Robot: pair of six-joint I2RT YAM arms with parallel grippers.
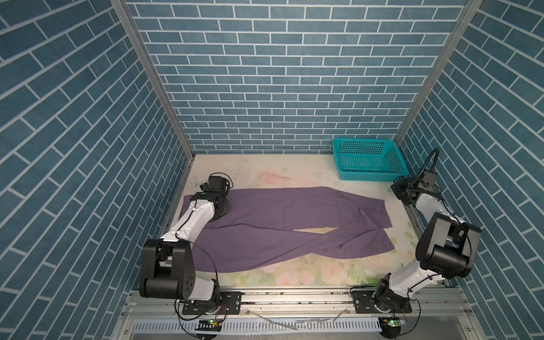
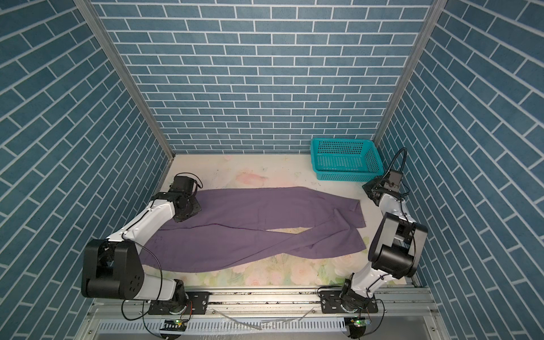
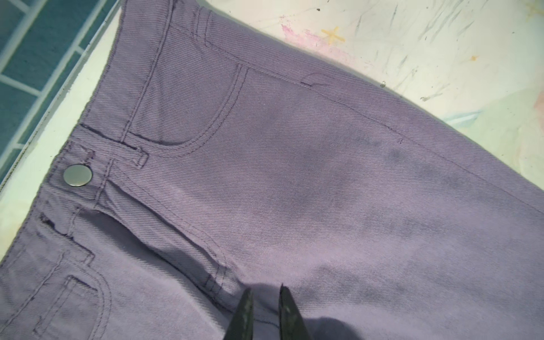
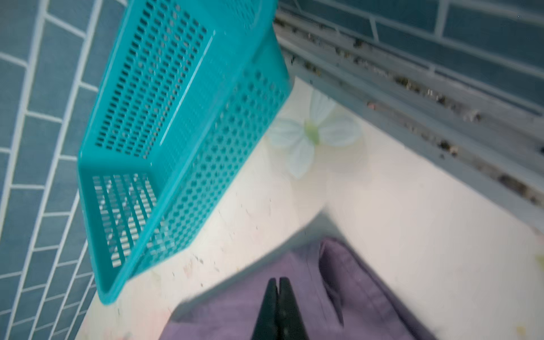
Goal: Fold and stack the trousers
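Purple trousers [image 1: 306, 206] lie spread lengthwise on the table, waist to the left and legs to the right. The lower leg [image 1: 357, 243] is bent and creased near its hem. In the left wrist view, the waist button [image 3: 77, 175] and a front pocket show. My left gripper hovers over the fly area, slightly open, with no cloth visibly pinched. Off the upper hem's corner, close to the right wall, my right gripper is shut with nothing seen between its fingers; the hem corner [image 4: 325, 249] rests folded on the table beyond them.
An empty teal basket [image 1: 371, 176] stands at the back right, close to my right gripper. The strip of table [image 1: 272, 170] behind the trousers is bare. Walls bound the table at the left, right and back.
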